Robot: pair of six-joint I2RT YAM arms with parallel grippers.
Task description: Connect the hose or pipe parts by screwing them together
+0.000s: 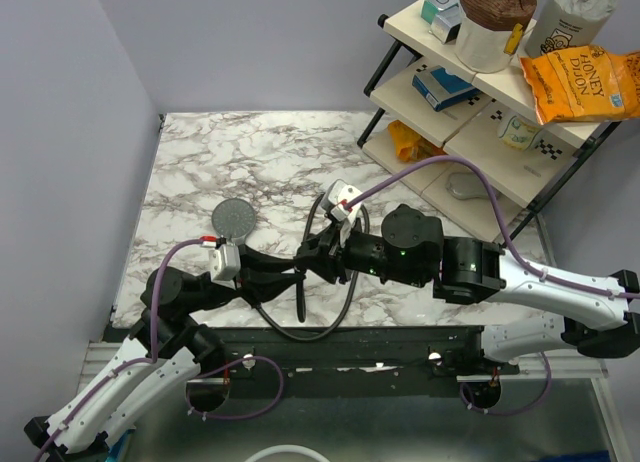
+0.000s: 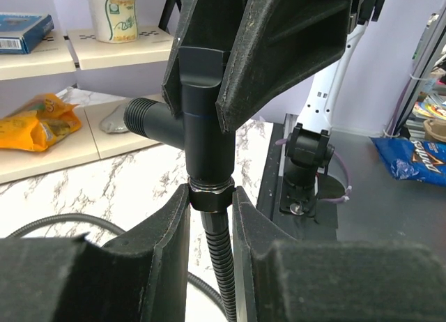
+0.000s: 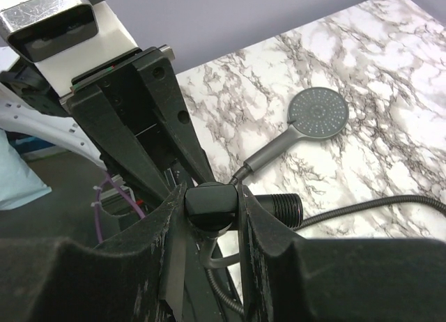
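Note:
A black T-shaped fitting point(image 2: 209, 144) with a threaded side port point(image 3: 284, 209) stands between my two grippers over the counter. My right gripper point(image 1: 305, 252) is shut on the fitting's upper body. My left gripper has its fingers at the hose's nut, just below the fitting; the ribbed hose point(image 2: 221, 266) hangs from there. Whether the joint is fully fastened cannot be told. The grey shower head point(image 3: 317, 113) lies on the marble, its handle toward the front and slightly right, with more hose looping across the counter.
The marble counter point(image 1: 210, 152) is clear at the back. A shelf unit point(image 1: 440, 117) with bags, boxes and tubs occupies the back right. Walls close the left and back; a dark front edge point(image 1: 350, 347) runs below the arms.

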